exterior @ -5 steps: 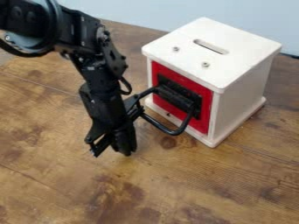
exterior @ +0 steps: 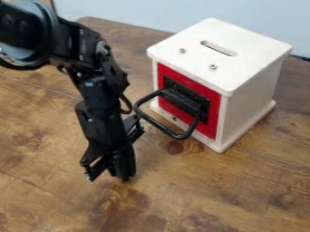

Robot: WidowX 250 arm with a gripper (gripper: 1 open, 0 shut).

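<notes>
My black gripper (exterior: 119,169) points down just above or at the wooden tabletop, left of a white wooden box (exterior: 253,72) with a slot and two screws on top. The box's red front (exterior: 173,69) carries a black fitting with a black loop handle (exterior: 183,135) that sticks out toward the arm. The gripper looks shut, with nothing visible between its fingers; its tips are below and left of the handle, apart from it.
The brown table (exterior: 72,195) is clear in the foreground and at the left. A pale wall runs behind the box.
The gripper has shifted slightly left and down over the last second. The box and its handle look unmoved.
</notes>
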